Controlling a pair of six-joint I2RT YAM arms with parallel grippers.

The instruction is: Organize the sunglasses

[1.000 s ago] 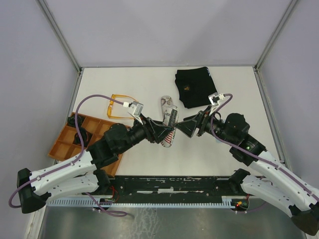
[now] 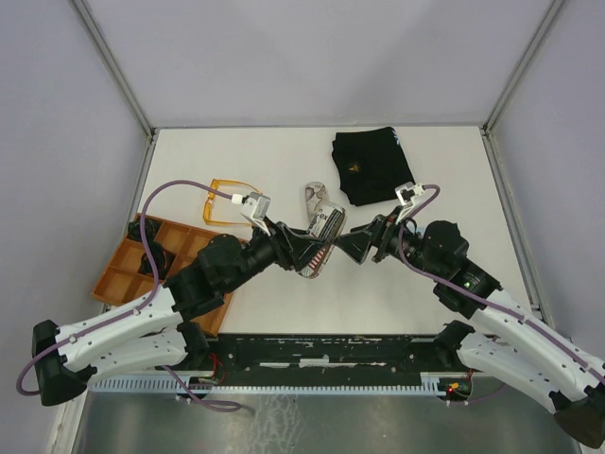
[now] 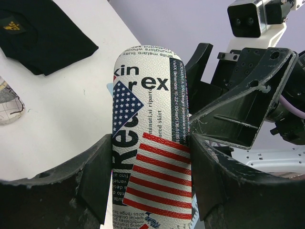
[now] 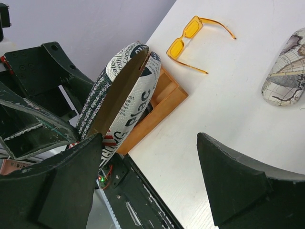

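My left gripper is shut on a newspaper-print glasses case (image 3: 150,114) with an American flag pattern, held above the table's middle. In the right wrist view the case (image 4: 133,105) shows a long gap along its side. My right gripper faces the case from the right, part open, its left finger near or at the case; contact is unclear. Yellow sunglasses (image 4: 190,29) lie on the table at the back left. A second, map-print case (image 4: 283,76) lies behind the held one.
A wooden compartment tray (image 2: 128,270) with dark items stands at the left. A folded black cloth (image 2: 369,161) lies at the back right. The table (image 2: 236,151) is bare around the sunglasses and along the back left.
The held case has tilted slightly, its top shifting rightward in the top view. The right gripper has moved slightly down and right; the left arm is nearly still.
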